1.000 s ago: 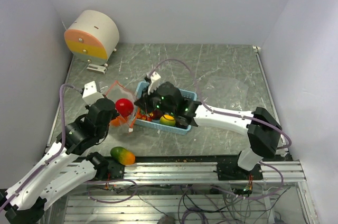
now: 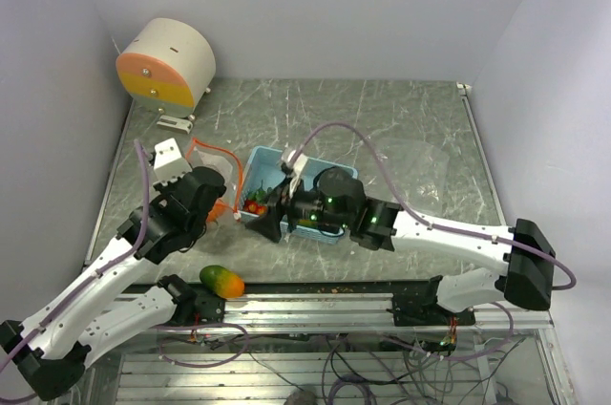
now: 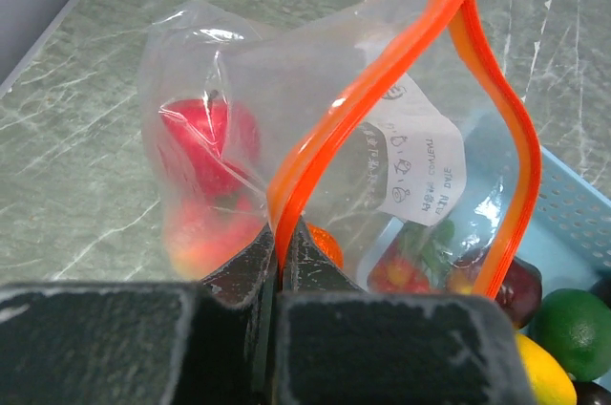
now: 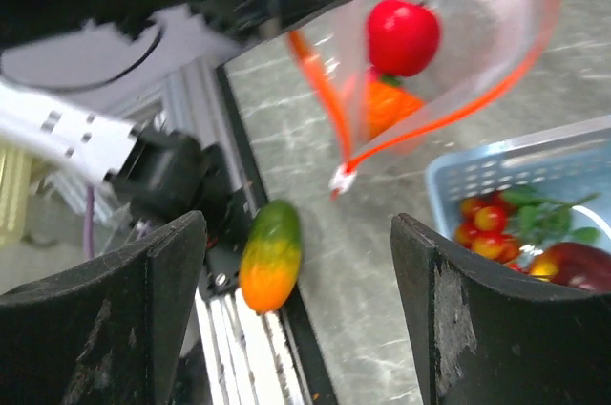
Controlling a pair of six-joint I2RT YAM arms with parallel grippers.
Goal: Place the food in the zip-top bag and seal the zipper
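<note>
A clear zip bag [image 3: 315, 71] with an orange zipper edge stands with its mouth held apart. My left gripper is shut on one side of that orange edge. Inside the bag rest a red fruit [image 3: 208, 142] and orange food [image 4: 387, 107]. My right gripper is part open beside the bag's mouth; nothing shows between its fingers. The free corner of the orange edge hangs just beyond those fingers. A green-and-orange papaya [image 2: 222, 281] lies near the table's front edge, outside the bag.
A blue basket [image 2: 263, 161] right of the bag holds cherry tomatoes [image 4: 489, 231], a dark red fruit [image 4: 578, 266] and other produce. A round-topped box [image 2: 170, 56] stands at the back left. Another clear bag [image 2: 415, 171] lies flat on the right; the back middle of the table is clear.
The red fruit went from the bag's mouth deeper into the bag, away from my right gripper. That gripper has since come forward toward the table's front. My left gripper still grips the edge.
</note>
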